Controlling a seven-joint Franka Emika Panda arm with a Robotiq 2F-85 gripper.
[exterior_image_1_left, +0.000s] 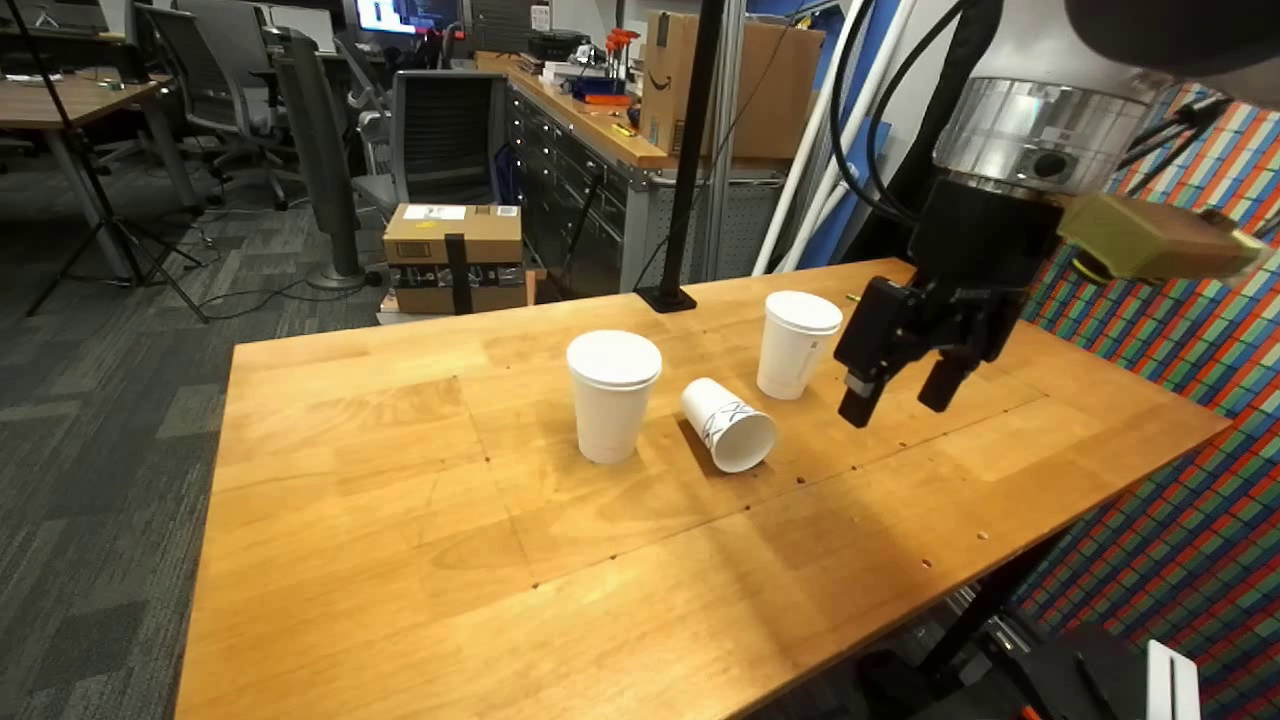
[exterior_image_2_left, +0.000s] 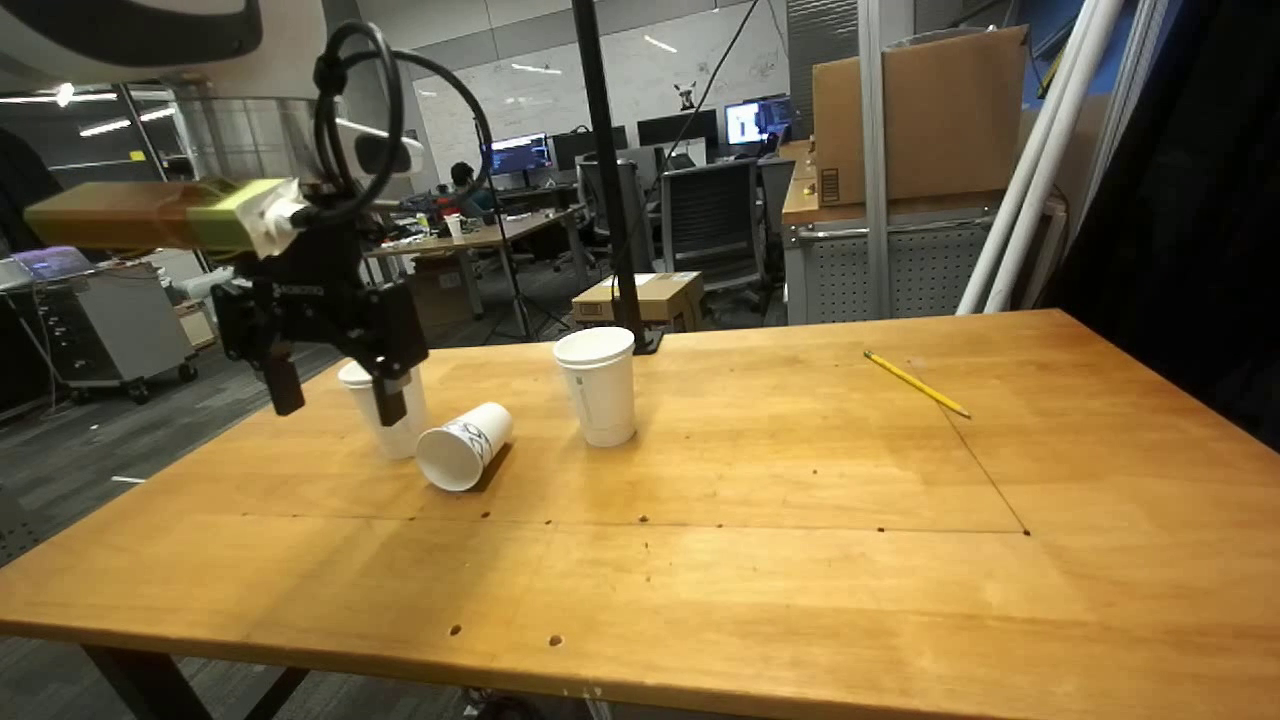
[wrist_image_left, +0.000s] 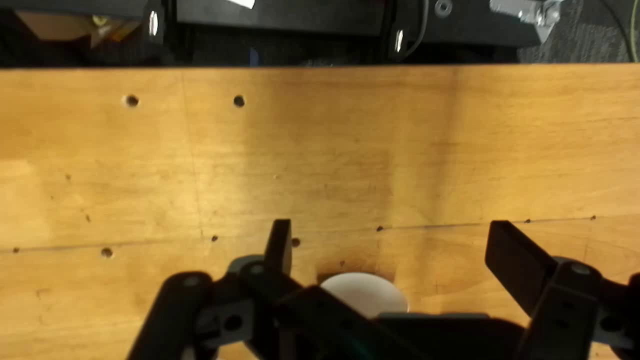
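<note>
A white paper cup with a dark line pattern (exterior_image_1_left: 738, 434) lies on its side on the wooden table, its open mouth toward the front edge. On either side stand upright white cups with white lids, one (exterior_image_1_left: 611, 396) on the left and another (exterior_image_1_left: 791, 348) on the right in exterior view 1. My gripper (exterior_image_1_left: 900, 396) hangs above the tabletop, open and empty, its fingers (wrist_image_left: 279, 249) spread wide. In exterior view 2 the gripper (exterior_image_2_left: 337, 398) partly covers one lidded cup (exterior_image_2_left: 405, 420). Part of a white cup (wrist_image_left: 366, 291) shows in the wrist view, partly hidden behind the gripper's body.
A yellow pencil (exterior_image_2_left: 917, 384) lies on the table's far side, away from the cups. A black post (exterior_image_1_left: 667, 299) stands at the back edge. Bare table (exterior_image_1_left: 396, 576) spreads across the front and left in exterior view 1.
</note>
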